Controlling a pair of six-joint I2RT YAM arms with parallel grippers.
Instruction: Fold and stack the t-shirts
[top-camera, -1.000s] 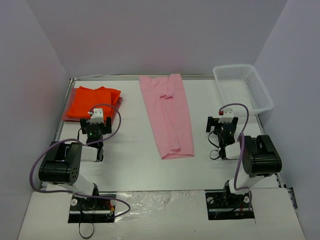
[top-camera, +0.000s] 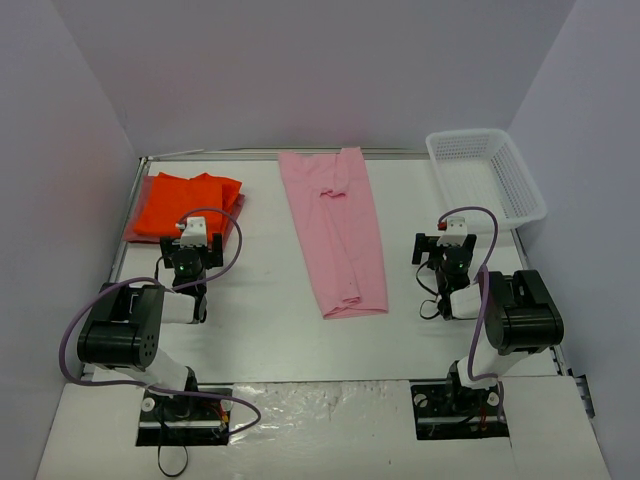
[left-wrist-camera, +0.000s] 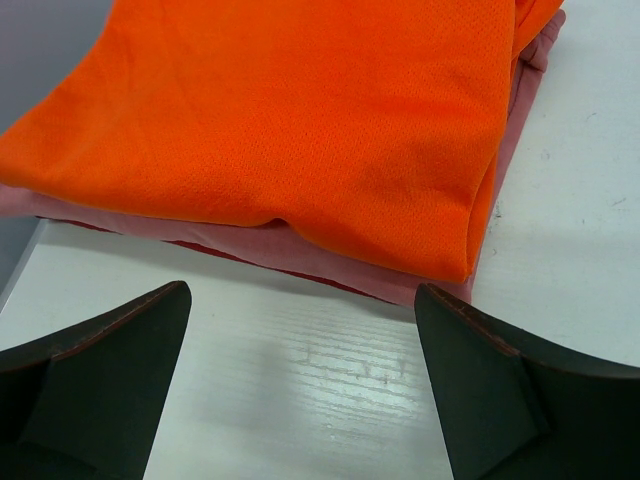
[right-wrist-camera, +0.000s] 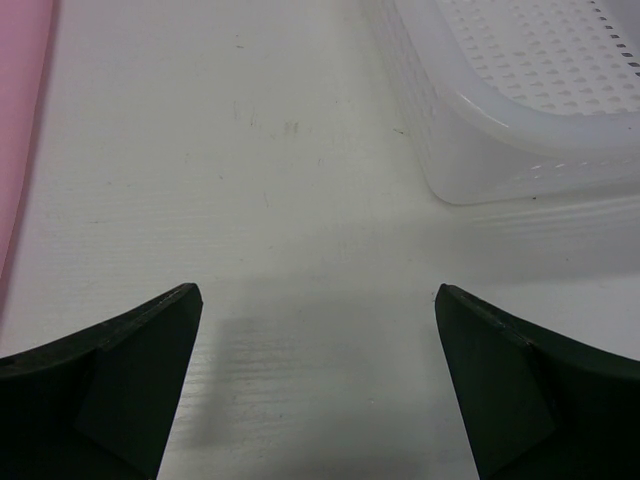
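A pink t shirt (top-camera: 350, 240) lies lengthwise in the middle of the table, partly folded, its edge also showing in the right wrist view (right-wrist-camera: 15, 120). At the back left is a stack with an orange folded shirt (left-wrist-camera: 290, 120) on top of dusty pink and red cloth (left-wrist-camera: 380, 278). My left gripper stands open just in front of that stack, nothing between its fingers. My right gripper is open over bare table, between the pink shirt and the white basket.
A white plastic basket (top-camera: 530, 195) sits at the back right. Grey walls enclose both sides and the back. The table (top-camera: 265, 300) is bare between the stack and the pink shirt and along the front.
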